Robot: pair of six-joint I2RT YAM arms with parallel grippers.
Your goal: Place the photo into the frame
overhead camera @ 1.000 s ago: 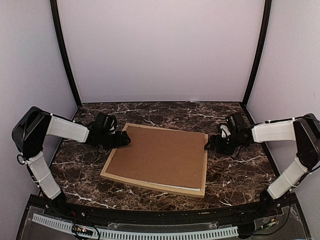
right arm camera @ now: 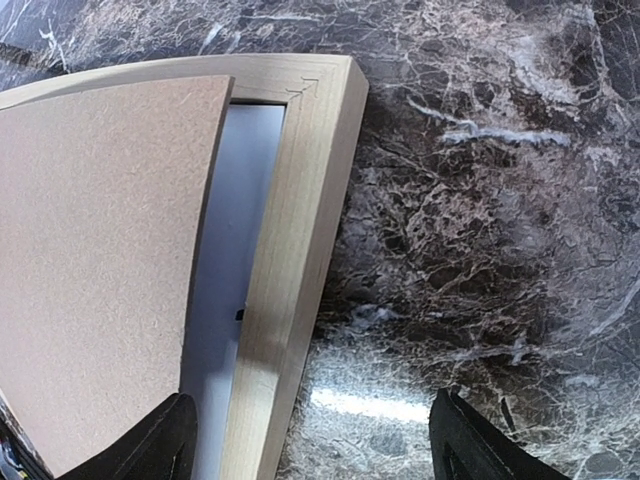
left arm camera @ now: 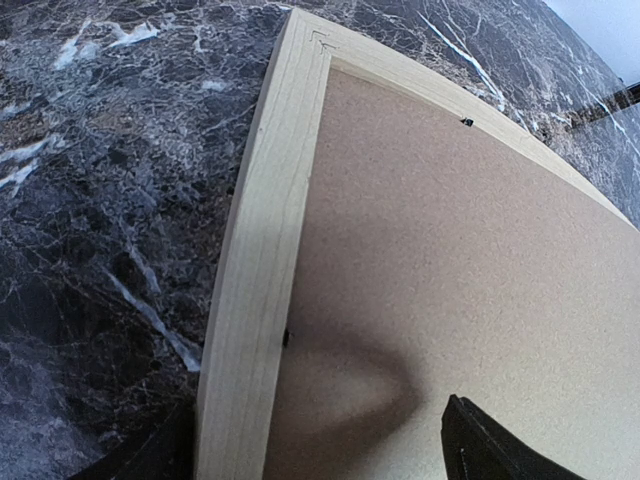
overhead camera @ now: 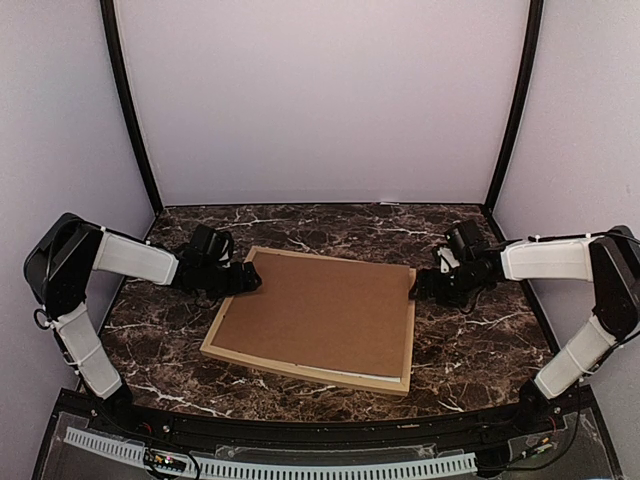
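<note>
The light wooden frame lies on the dark marble table, with a brown backing board in it. Along its right side in the right wrist view, the board leaves a pale strip showing beside the rim. My left gripper is open over the frame's left rim, fingers either side of it. My right gripper hovers at the upper right rim, fingertips apart at the bottom of its wrist view, with nothing seen held. I cannot tell a separate photo apart.
Bare marble surrounds the frame, with most room behind it and at both sides. Walls close in the table at left, right and back. A slotted metal rail runs along the front.
My right arm has shifted very slightly at the frame's right side. The left arm, frame and board look unchanged.
</note>
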